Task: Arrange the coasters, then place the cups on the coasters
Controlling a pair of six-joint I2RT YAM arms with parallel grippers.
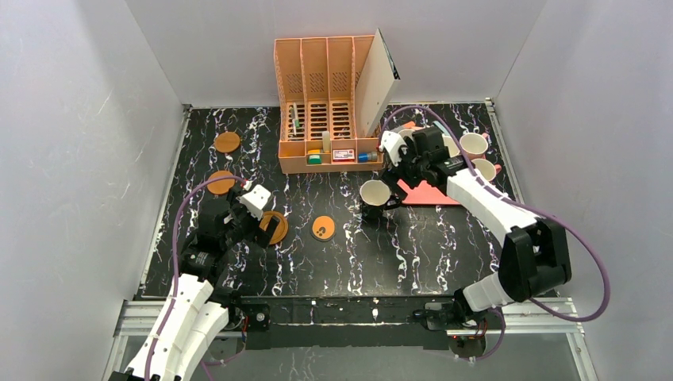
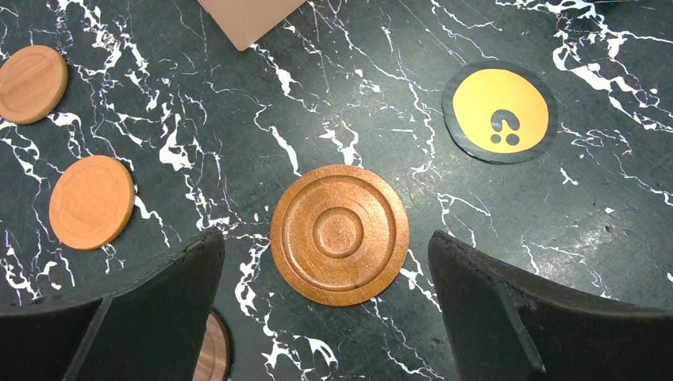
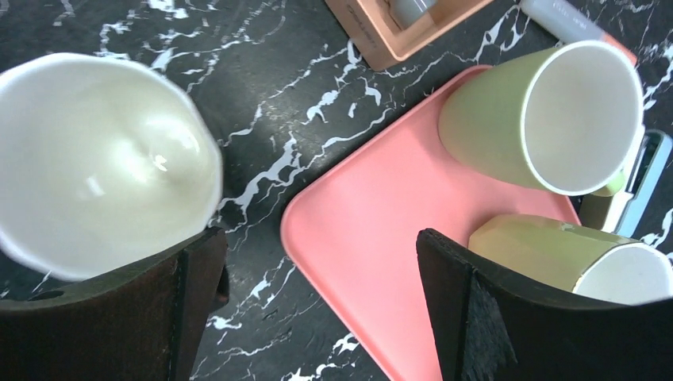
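Note:
The cup, dark outside and pale inside, stands upright on the marbled surface. In the right wrist view its pale inside fills the left edge, and one finger overlaps its lower side. My right gripper is open at the cup's right, between it and the pink tray, holding nothing. A round orange coaster with a dark paw-like mark lies left of the cup. Above a ringed brown wooden coaster, my left gripper is open and empty.
An orange compartment box with small items stands at the back. Pale green cups stand upright on the pink tray. More cups are at the far right. Round wooden discs lie on the left. The front middle is clear.

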